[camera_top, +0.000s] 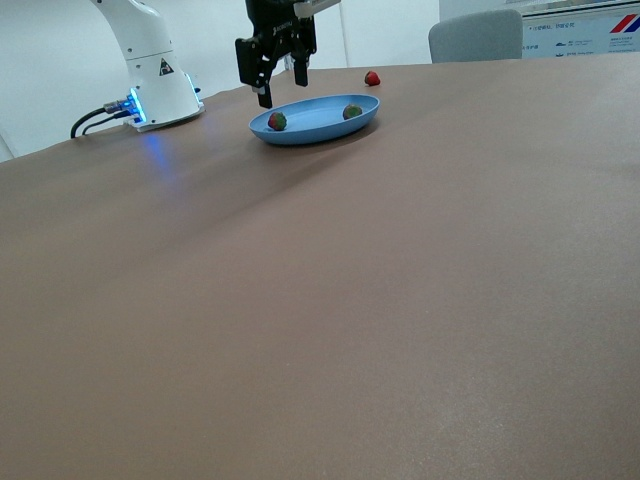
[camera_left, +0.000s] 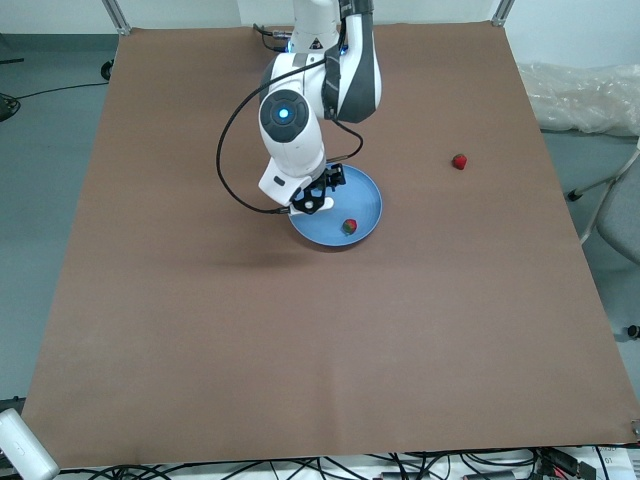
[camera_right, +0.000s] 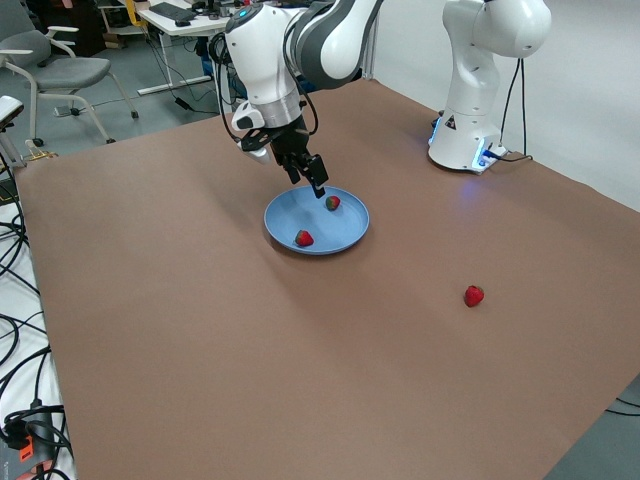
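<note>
A blue plate (camera_left: 355, 200) (camera_top: 313, 130) (camera_right: 292, 217) sits below my gripper (camera_top: 282, 89). In the top view the gripper stands open above the plate, nothing between its fingers. Two strawberries are on the plate: one (camera_top: 278, 121) (camera_right: 333, 202), another (camera_left: 349, 226) (camera_top: 352, 111) (camera_right: 305, 239). A third strawberry (camera_left: 459, 161) (camera_top: 372, 78) (camera_right: 474, 295) lies on the brown table apart from the plate.
The table (camera_left: 320, 350) is broad and clear around the plate. Cables (camera_right: 20, 250) and equipment run along one edge outside it. A grey chair (camera_left: 620, 210) stands beside the table.
</note>
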